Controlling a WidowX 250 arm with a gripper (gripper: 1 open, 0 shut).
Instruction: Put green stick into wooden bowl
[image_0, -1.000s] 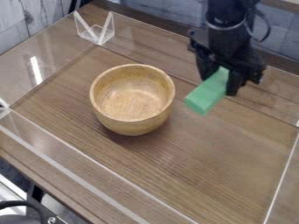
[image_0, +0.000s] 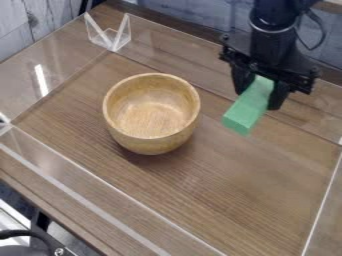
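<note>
The green stick (image_0: 246, 110), short and thick, hangs tilted below my gripper (image_0: 253, 84), which is shut on its upper end. Its lower end points down and slightly left, over the right half of the table. To the left stands the wooden bowl (image_0: 150, 140), round, light brown and empty. A gap separates the stick from the bowl's right rim. The black gripper body hides the top of the stick.
A small clear wire-like stand (image_0: 110, 34) is at the back left. Bare wooden table (image_0: 221, 195) lies in front and to the right. Dark cables and hardware (image_0: 34, 240) sit beyond the left front edge.
My gripper and the held green stick have shifted slightly right, a little farther from the bowl. The bowl has stayed put.
</note>
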